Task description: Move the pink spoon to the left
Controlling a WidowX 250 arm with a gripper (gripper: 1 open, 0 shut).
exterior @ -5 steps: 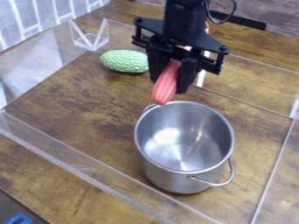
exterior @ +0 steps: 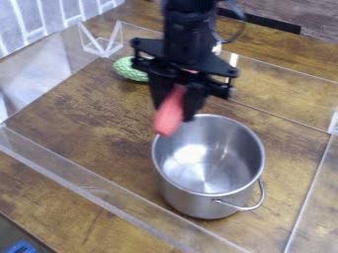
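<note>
My gripper [exterior: 185, 94], blurred by motion, is shut on the pink spoon [exterior: 169, 113]. It holds the spoon above the far left rim of the metal pot [exterior: 211, 190], with the spoon's pink end tilted down toward the camera. The rest of the spoon is hidden by the dark fingers. Upright on the wooden surface, the silver pot looks empty, and its handle points to the lower right.
A green bumpy object [exterior: 129, 68] lies behind the arm on the left, partly covered by it. Clear plastic walls [exterior: 99, 188] border the work area. Bare wood [exterior: 79, 124] stretches left of the pot.
The gripper has moved left and toward the camera with the spoon in it. It now covers part of the green object. The pot has stayed in place.
</note>
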